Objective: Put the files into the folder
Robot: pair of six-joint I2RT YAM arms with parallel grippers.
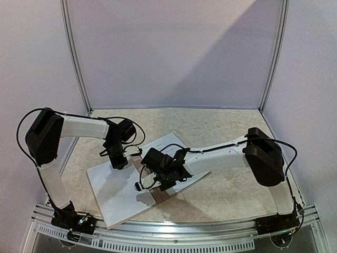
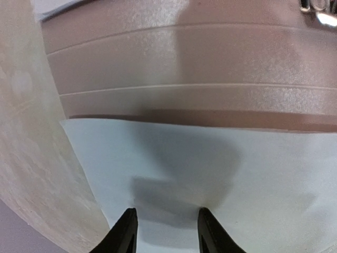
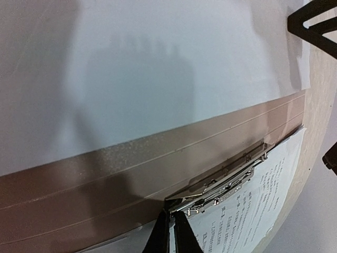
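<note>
An open folder with a brown spine (image 2: 184, 58) lies on the table, white sheets (image 1: 110, 195) on its left half and a printed sheet (image 3: 263, 195) under a silver clip (image 3: 221, 182) on its right. My left gripper is over the blank sheets, fingertips slightly apart; whether it grips anything is unclear. My right gripper has its fingertips close together at the near end of the clip's metal bar, shut on it. In the top view both grippers are largely hidden under their wrist housings.
The beige tabletop (image 1: 231, 200) is clear around the folder, with walls at the back and sides and a metal rail (image 1: 179, 227) along the front edge.
</note>
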